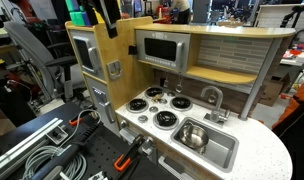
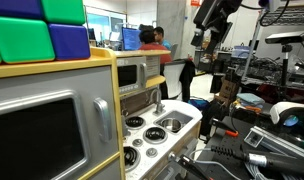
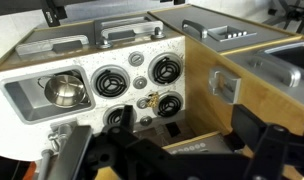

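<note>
My gripper (image 2: 204, 55) hangs high above the toy kitchen, clear of every surface. In the wrist view its two dark fingers (image 3: 247, 128) stand wide apart at the lower edge, with nothing between them. Below lies the speckled counter with several black burners (image 3: 113, 80) and a small gold-coloured item (image 3: 149, 101) among them. A metal pot (image 3: 64, 90) sits inside the sink (image 3: 19, 98). In exterior view 1 the pot (image 1: 194, 136) shows again, in the sink near the curved faucet (image 1: 214, 98).
A silver microwave (image 1: 160, 48) is set beneath the wooden shelf (image 1: 217, 31), behind the burners. Green and blue blocks (image 2: 67, 42) stand on the tall cabinet. Cables (image 1: 47, 155) and an orange-handled tool (image 1: 123, 161) lie in front. The counter's right end (image 1: 260, 150) is bare.
</note>
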